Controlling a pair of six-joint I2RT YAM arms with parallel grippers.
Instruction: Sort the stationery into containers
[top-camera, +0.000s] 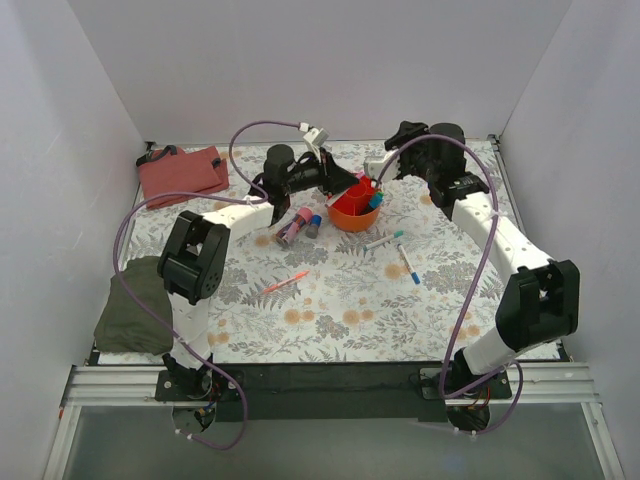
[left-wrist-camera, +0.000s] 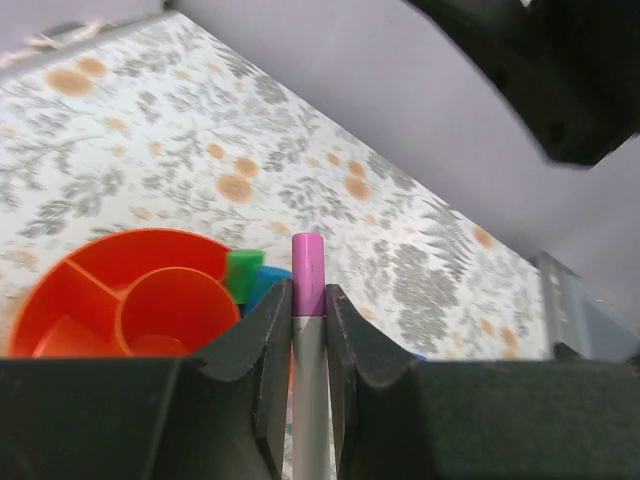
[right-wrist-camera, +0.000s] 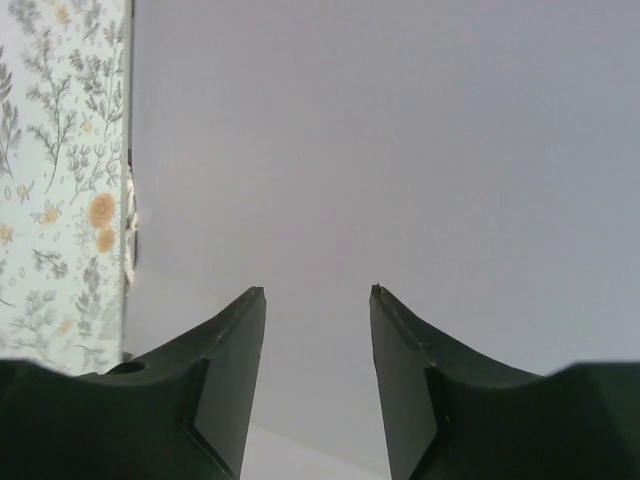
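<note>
An orange-red container (top-camera: 352, 224) with inner compartments stands at the back middle of the table. Pinched upright in my left gripper is a white marker with a magenta end (left-wrist-camera: 309, 270); in the top view it is over the container's left part. Green (left-wrist-camera: 243, 272) and blue tips show at the container's right side. My right gripper is open and empty, behind and right of the container. On the table lie a teal-ended marker (top-camera: 384, 241), a blue-ended marker (top-camera: 409, 264) and a red-orange pen (top-camera: 286, 282).
Pink and grey cylinders (top-camera: 294, 228) and a dark blue one (top-camera: 313, 227) are left of the container. A red folded cloth (top-camera: 185, 175) lies back left, a dark green one (top-camera: 135, 310) front left. The table's front middle is clear.
</note>
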